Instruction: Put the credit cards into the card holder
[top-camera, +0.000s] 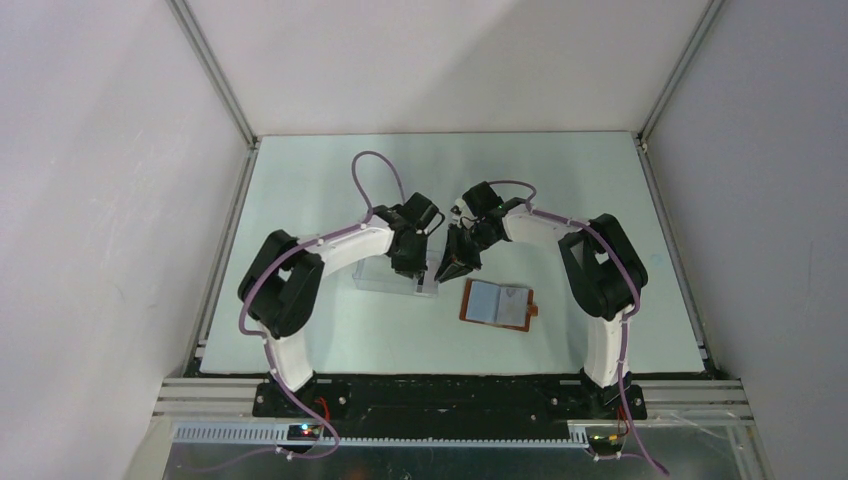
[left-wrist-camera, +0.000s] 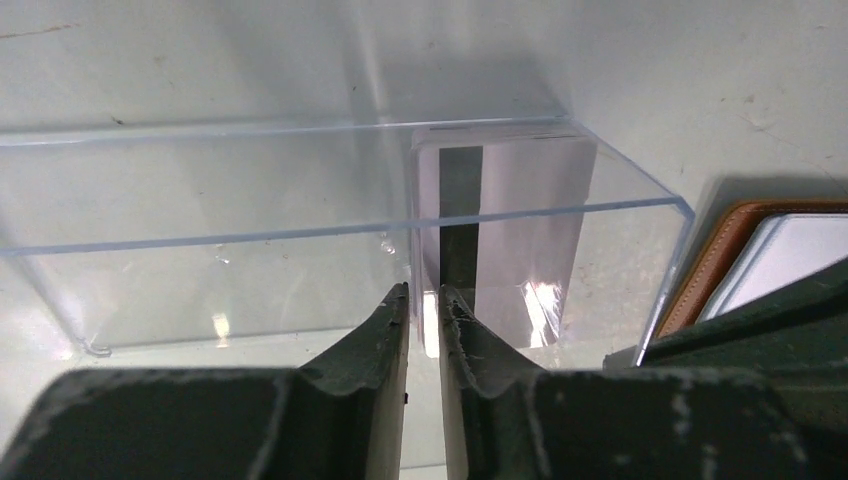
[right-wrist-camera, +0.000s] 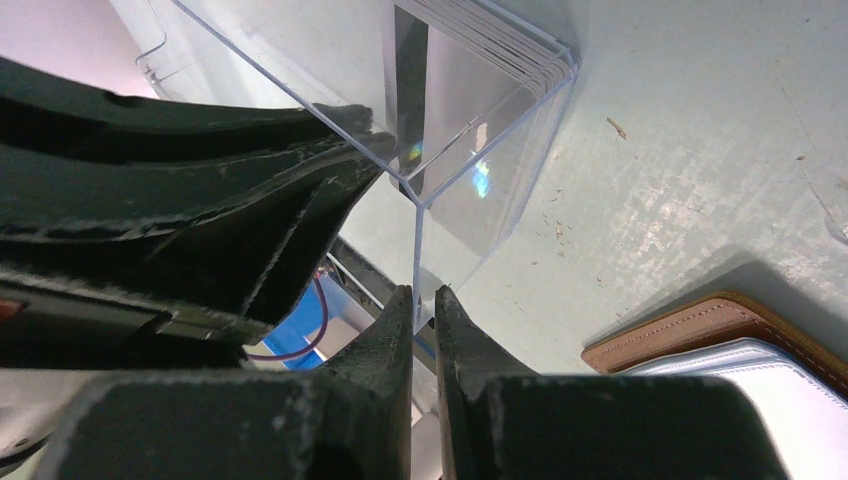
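Observation:
A clear acrylic box (left-wrist-camera: 200, 240) holds a stack of cards (left-wrist-camera: 515, 250) with a dark stripe, standing at its right end. My left gripper is at the near face of that stack, its fingertips close together; whether anything is between them is unclear. My right gripper has its tips at the box's corner edge, close together. The brown leather card holder (top-camera: 496, 305) lies open to the right of the box, with pale sleeves.
Both arms meet over the box at the table's middle, the grippers very close to each other. Bare table (top-camera: 370, 340) surrounds the box and holder, with free room at front and back.

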